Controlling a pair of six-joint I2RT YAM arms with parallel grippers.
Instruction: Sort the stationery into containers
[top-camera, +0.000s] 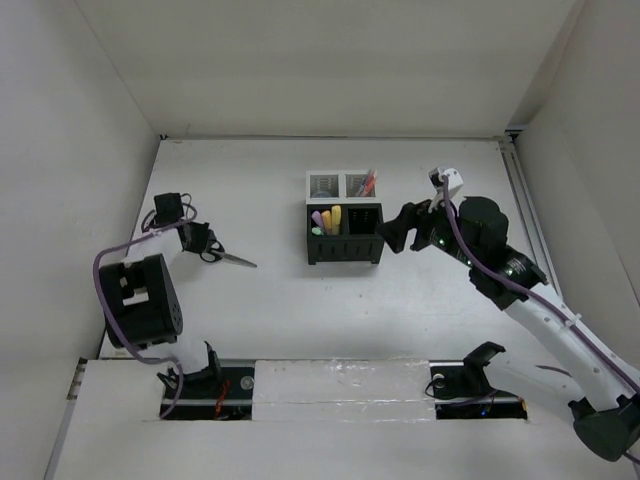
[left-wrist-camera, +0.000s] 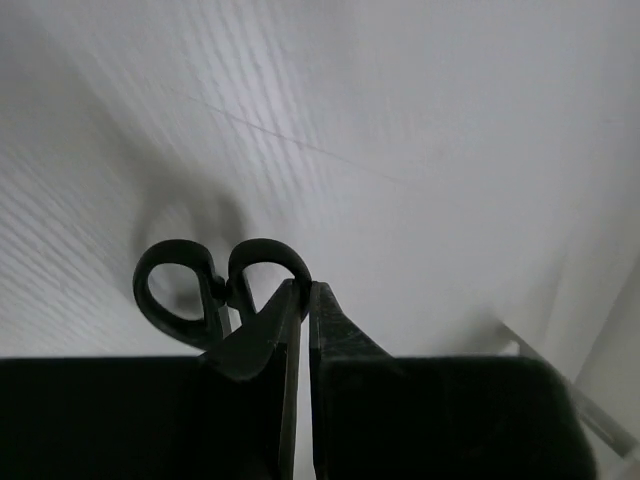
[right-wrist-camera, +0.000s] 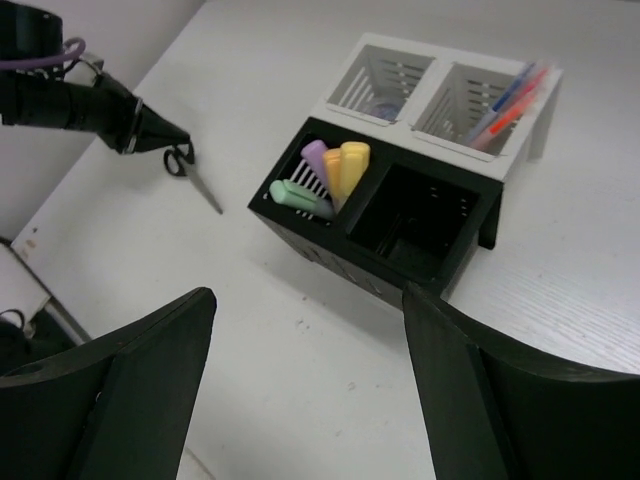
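Observation:
My left gripper is shut on one handle loop of the black-handled scissors (left-wrist-camera: 172, 325). Lifted clear of the white table, they cast a separate shadow. In the top view the scissors' blade (top-camera: 238, 260) points right, toward the containers. My right gripper stands open and empty beside the containers. A black two-part container (top-camera: 345, 248) holds purple, yellow, orange and green markers (right-wrist-camera: 352, 170) in its left compartment; its right compartment looks empty. Behind it, a white two-part container (right-wrist-camera: 425, 62) has red and blue pens (right-wrist-camera: 512, 105) on the right and a small clear item on the left.
White walls (top-camera: 60, 200) enclose the workspace on the left, back and right. Bare table (top-camera: 270, 310) lies between the left gripper and the containers, and in front of them.

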